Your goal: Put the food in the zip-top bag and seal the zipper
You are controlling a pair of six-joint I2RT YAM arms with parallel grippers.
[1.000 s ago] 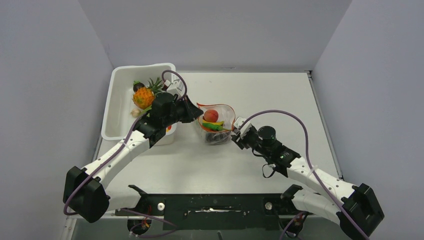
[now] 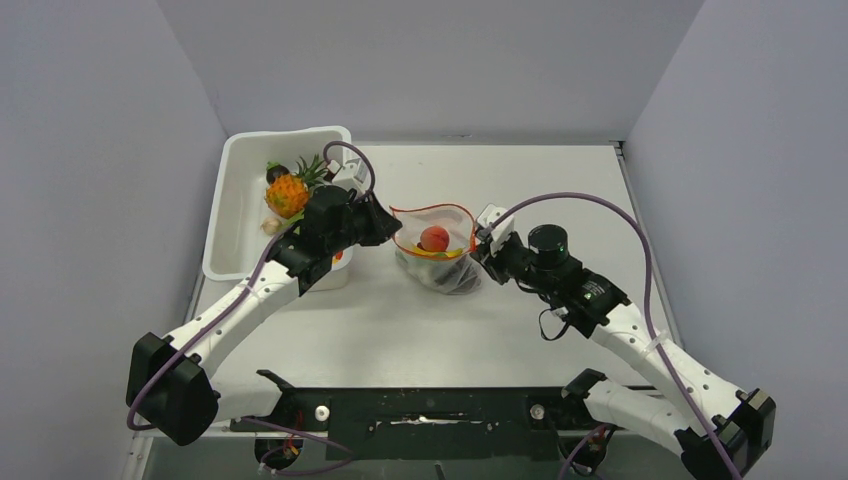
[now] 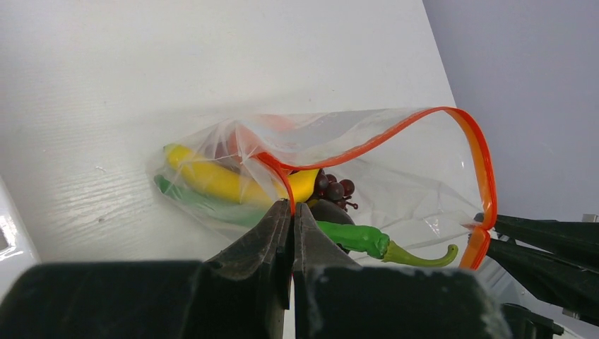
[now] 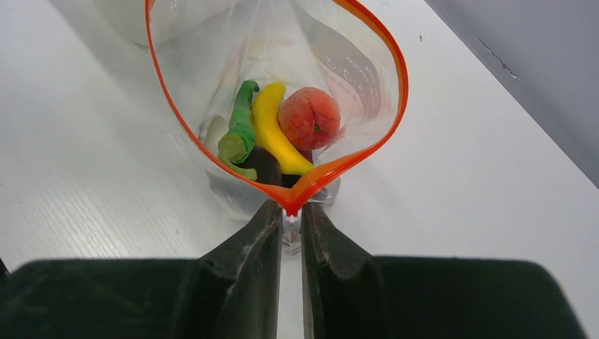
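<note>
The clear zip bag (image 2: 440,275) with orange zipper lips is open between my grippers on the table. Inside are a peach (image 4: 309,116), a banana (image 4: 275,134), a green pepper (image 3: 353,236), grapes (image 3: 332,189) and a dark item behind the pepper. My left gripper (image 2: 394,230) is shut on one end of the bag's rim, at the zipper. My right gripper (image 2: 478,250) is shut on the opposite end, the orange zipper pinched between its fingertips.
A white bin (image 2: 225,210) at the back left holds a pineapple (image 2: 287,197) and other produce. The table (image 2: 530,180) is clear behind and right of the bag; walls bound the sides and back.
My right gripper has moved up and slightly right with its end of the bag, drawing the bag's opening along. My left gripper is nearly still.
</note>
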